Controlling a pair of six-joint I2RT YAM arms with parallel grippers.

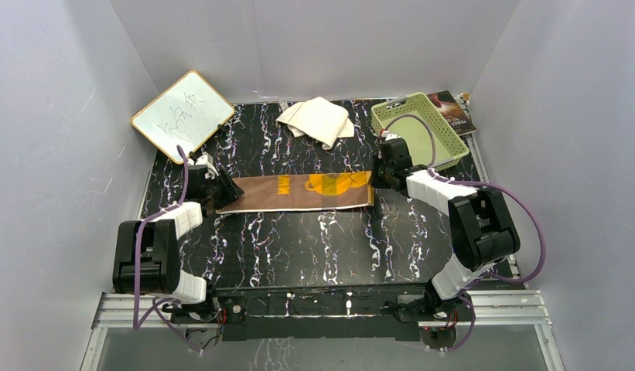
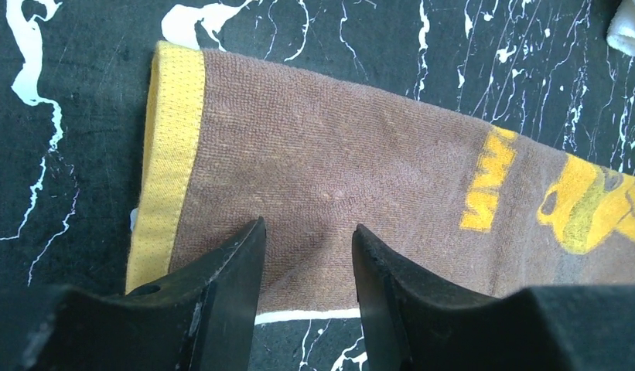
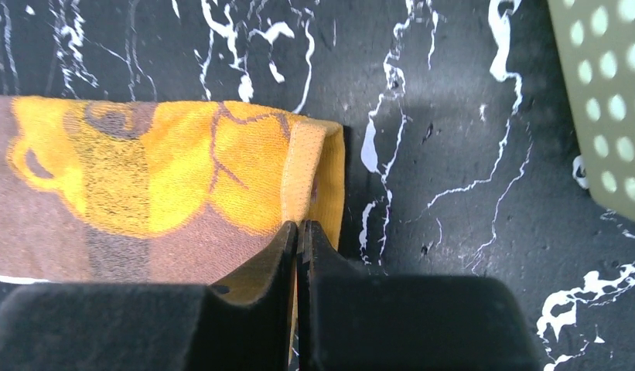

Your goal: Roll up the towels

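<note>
A brown towel (image 1: 260, 193) with yellow patterns lies folded into a long strip across the middle of the table. At its left end my left gripper stands open above the cloth, its fingers apart and nothing gripped. A yellow border (image 2: 171, 154) runs down that end. My right gripper is shut on the towel's right edge. The pinched cloth rises in a small ridge (image 3: 302, 166) at the fingertips, with a lower yellow layer (image 3: 329, 193) showing beside it.
A cream cloth (image 1: 318, 120) lies folded at the back. The green basket (image 1: 455, 147) stands close behind the right gripper, with a book (image 1: 451, 112) beside it. A whiteboard (image 1: 179, 116) leans at the back left. The table's front is clear.
</note>
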